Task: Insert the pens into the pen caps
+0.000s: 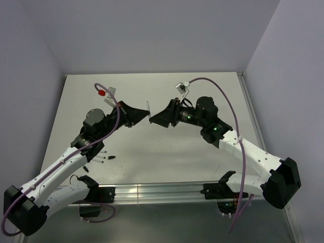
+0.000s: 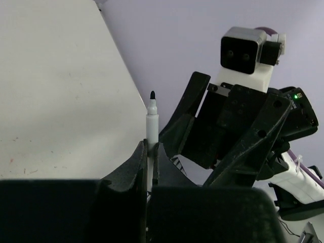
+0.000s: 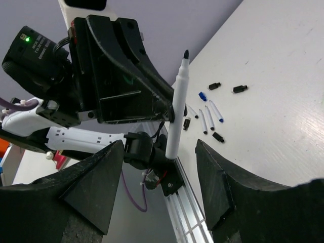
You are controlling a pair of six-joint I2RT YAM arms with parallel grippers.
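A white pen with a dark tip (image 2: 152, 119) stands upright in my left gripper, which is shut on its barrel. In the right wrist view the pen (image 3: 177, 101) hangs above the table, its tip pointing up and its lower end reaching down between the parted fingers of my right gripper. That gripper is open and does not appear to touch the pen. From above, the left gripper (image 1: 148, 114) and right gripper (image 1: 151, 120) meet closely around the pen (image 1: 148, 106). On the table lie several loose pens (image 3: 216, 111), black caps (image 3: 240, 88) and a blue cap (image 3: 202, 96).
The loose pens and caps lie at the table's front left, near the left arm (image 1: 88, 147). A metal rail (image 1: 152, 191) runs along the front edge. The table's middle and back (image 1: 152, 83) are clear.
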